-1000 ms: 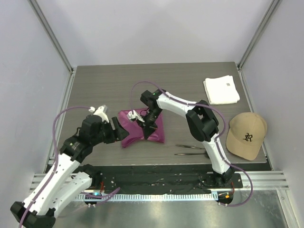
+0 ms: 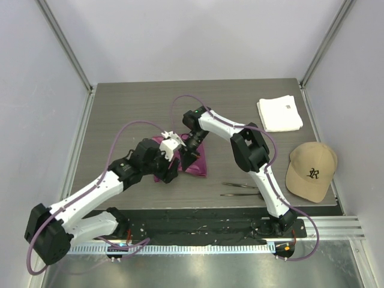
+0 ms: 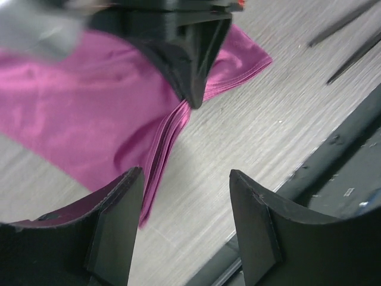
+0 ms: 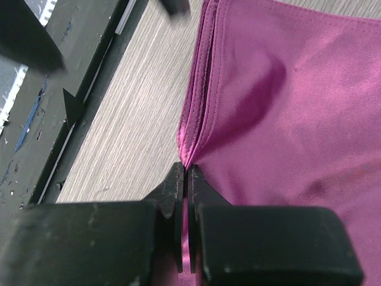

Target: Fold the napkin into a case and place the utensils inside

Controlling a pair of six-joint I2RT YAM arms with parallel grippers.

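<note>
The magenta napkin (image 2: 197, 167) lies on the table, mostly covered by both arms in the top view. Its front edge shows layered, stitched hems. My right gripper is shut on that layered edge (image 4: 204, 107), pinching it midway. Above the napkin's near left part, my left gripper stands open; in its own view the napkin's folded corner (image 3: 147, 202) lies toward the left finger (image 3: 128, 190), with bare table by the other. Thin dark utensils (image 2: 240, 189) lie flat at the table's front right, clear of the napkin.
A folded white cloth (image 2: 280, 113) lies at the back right. Nearer, a tan cap (image 2: 312, 171) sits at the right edge. The back left of the table (image 2: 132, 102) is bare. A dark rail (image 2: 198, 225) runs along the front.
My left gripper has moved right, from beside the napkin to over its left part. The right gripper has shifted slightly and is still at the front edge.
</note>
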